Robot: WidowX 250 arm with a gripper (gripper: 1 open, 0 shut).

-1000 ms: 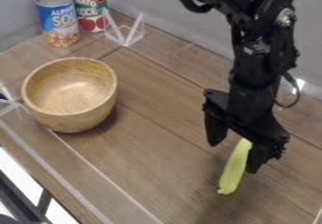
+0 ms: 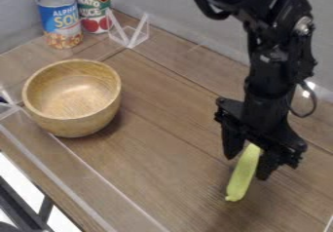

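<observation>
My black gripper (image 2: 247, 153) hangs over the right part of the wooden table, open, its fingers low on either side of a long pale yellow-green object (image 2: 240, 181). The object lies on the table, its upper end partly hidden between and behind the fingers; whether the fingers touch it I cannot tell.
A wooden bowl (image 2: 72, 97) stands at the left. Two cans, an alphabet soup can (image 2: 61, 19) and a red can (image 2: 93, 7), stand at the back left corner by a wall. The middle of the table (image 2: 163, 109) is clear.
The gripper has shifted slightly and sits a little lower around the yellow-green object, which lies in about the same place.
</observation>
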